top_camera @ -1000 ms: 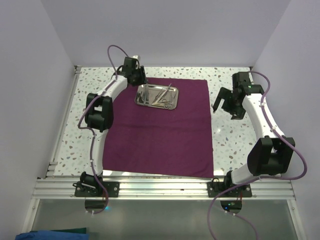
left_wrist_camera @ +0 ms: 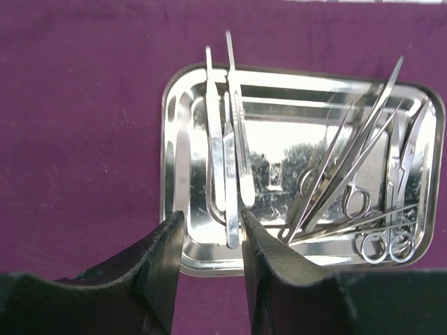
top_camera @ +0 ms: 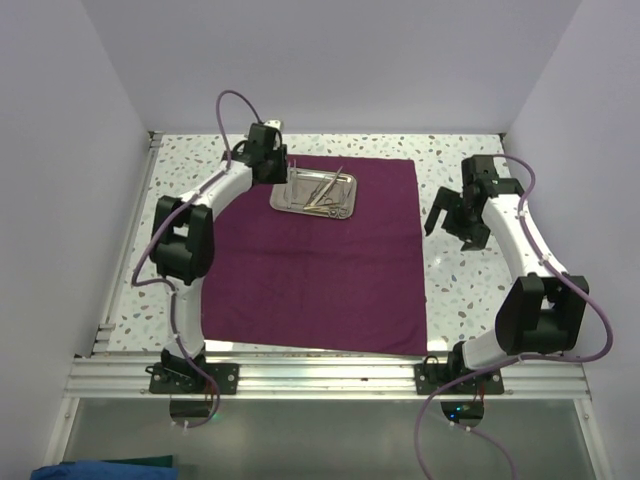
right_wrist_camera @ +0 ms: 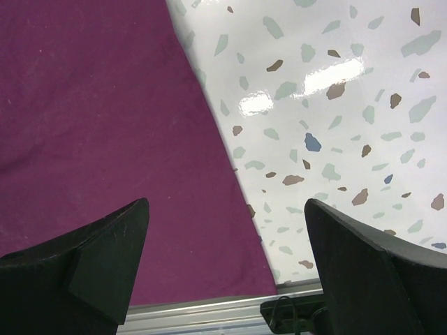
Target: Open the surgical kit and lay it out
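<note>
A metal tray [top_camera: 313, 210] of surgical instruments lies on the purple cloth [top_camera: 312, 280]; the left wrist view shows slim handled tools [left_wrist_camera: 230, 188] along its left side, with long tweezers [left_wrist_camera: 356, 146] and scissors [left_wrist_camera: 398, 174] to the right. My left gripper is over the tray's left edge, part open, with nothing seen between its fingers. My right gripper stands open over the boundary between cloth and speckled table, empty.
The speckled table [top_camera: 465, 290] shows around the cloth, bounded by rails and grey walls. The cloth below and right of the tray is clear.
My left gripper has shifted slightly about the tray's left end, its arm moving toward the near side and left. The right arm has moved only slightly.
</note>
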